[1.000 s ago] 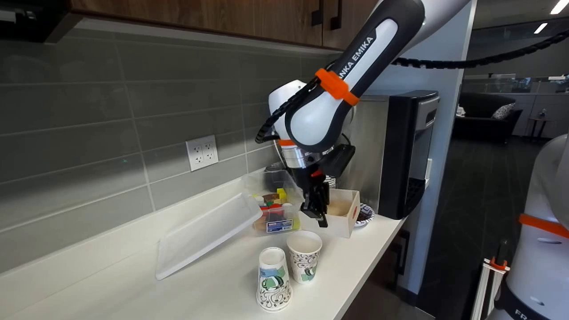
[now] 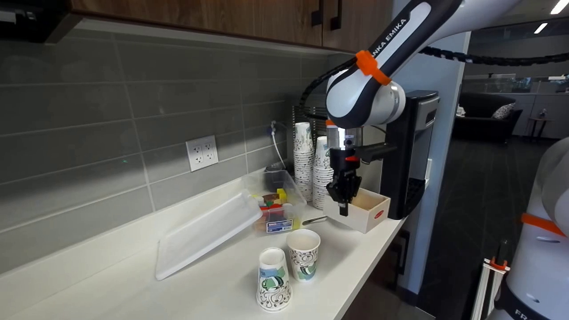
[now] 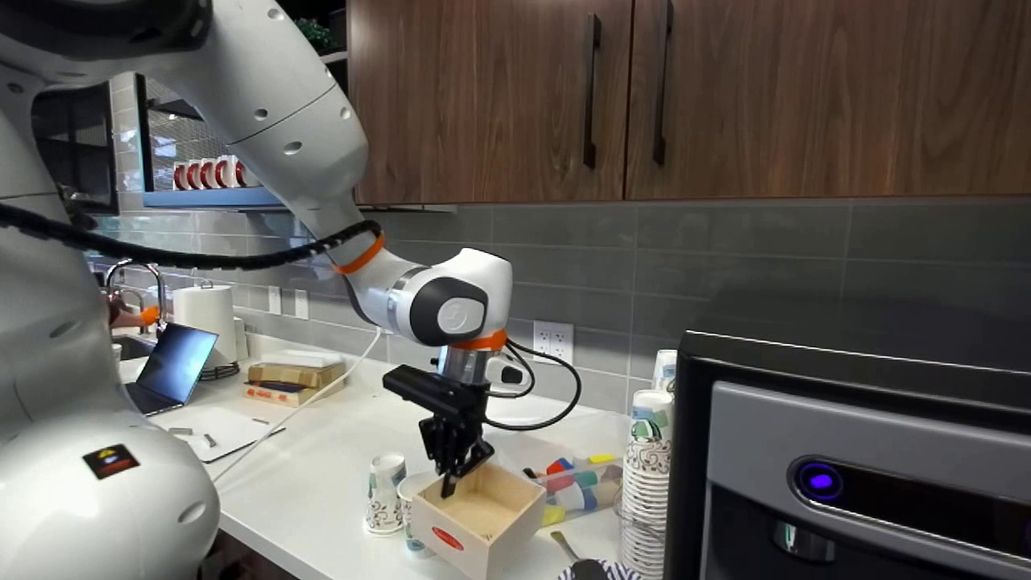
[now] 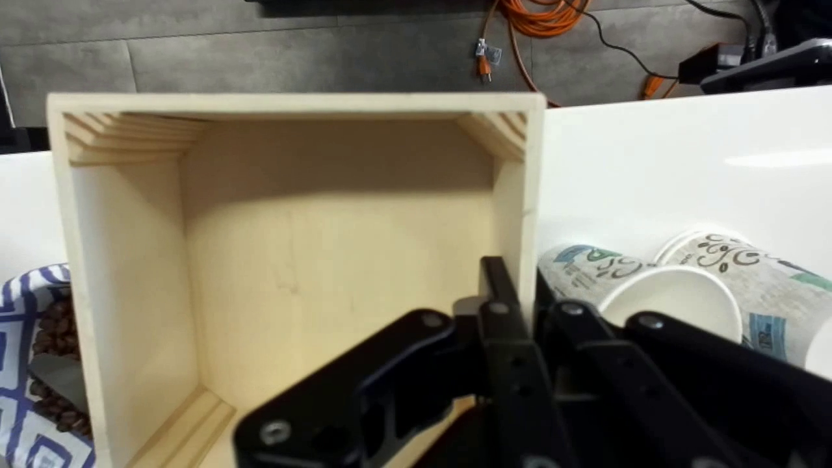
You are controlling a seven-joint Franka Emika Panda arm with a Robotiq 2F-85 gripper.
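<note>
An open wooden box (image 4: 312, 273), empty inside, has one side wall pinched between the fingers of my gripper. That gripper is shut on the wall's upper rim, one finger inside the box and the other outside. From the first exterior view, the gripper (image 2: 345, 205) points down at the near side of the pale box (image 2: 368, 218), which bears a red oval mark. The second exterior view has the box (image 3: 464, 541) somewhat tilted; whether its base touches the counter, I cannot tell.
Two paper cups, one upside down (image 2: 273, 282) and one upright (image 2: 304, 256), stand on the counter. Behind are a clear bin (image 2: 274, 213) with coloured pieces, a slanted white lid (image 2: 208, 234) and tall cup stacks (image 2: 304, 170). A black machine (image 2: 408, 154) borders the right.
My arm has moved right, toward the black machine, and its wrist is more upright. The box has shifted right and turned, now hiding the patterned bowl from the first exterior view; a utensil shows above the counter.
</note>
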